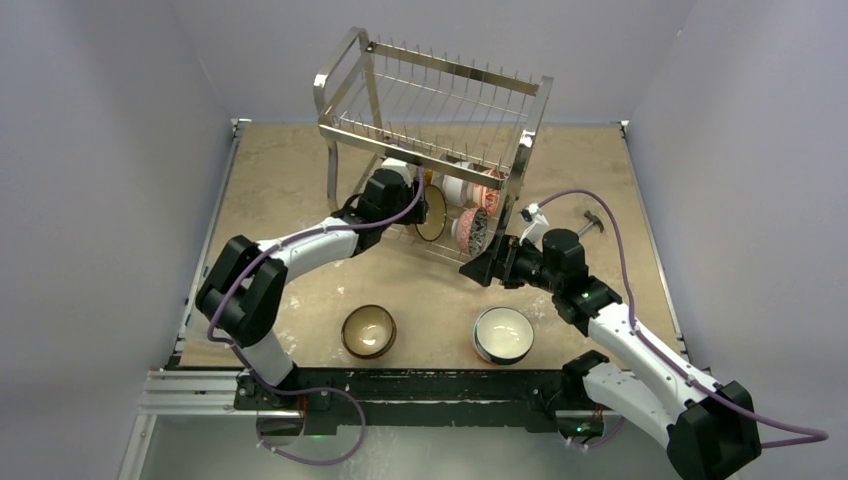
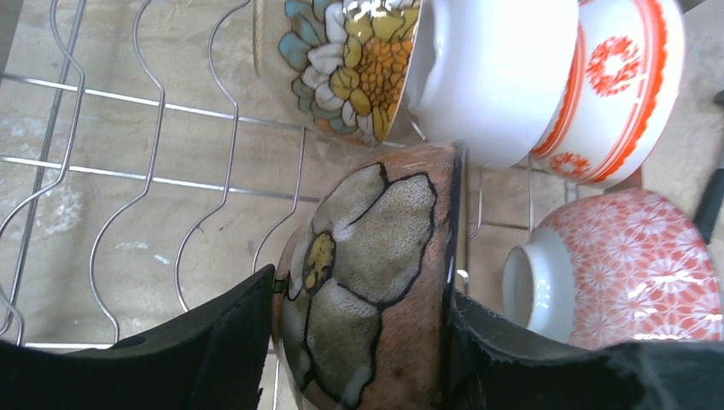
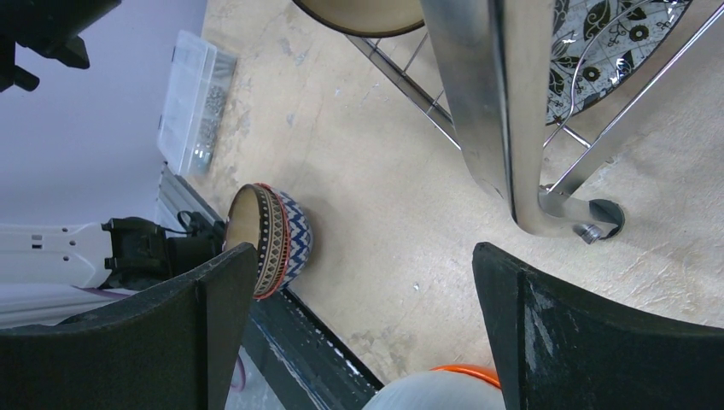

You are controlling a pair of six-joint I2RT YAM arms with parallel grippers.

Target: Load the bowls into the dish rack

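A brown bowl with a flower pattern [image 2: 367,282] stands tipped on its side at the lower rack [image 1: 398,228]. My left gripper [image 1: 420,203] is around it, one finger [image 2: 243,320] by its foot and the other by its rim; whether they grip it does not show. Open and empty, my right gripper [image 1: 478,270] stays near the rack's right front leg. On the rack to the right are a pink patterned bowl [image 2: 636,269], a white bowl [image 2: 504,77], an orange-banded bowl [image 2: 627,85] and a flowered bowl [image 2: 341,64]. Two bowl groups, brown [image 1: 368,332] and cream-lined [image 1: 504,334], sit in front.
The upper rack tier [image 1: 415,152] overhangs the lower bowls, close to my left gripper. A rack leg [image 3: 487,111] stands by my right gripper. At the right lies a hammer [image 1: 592,221]. The table between rack and front bowls is clear.
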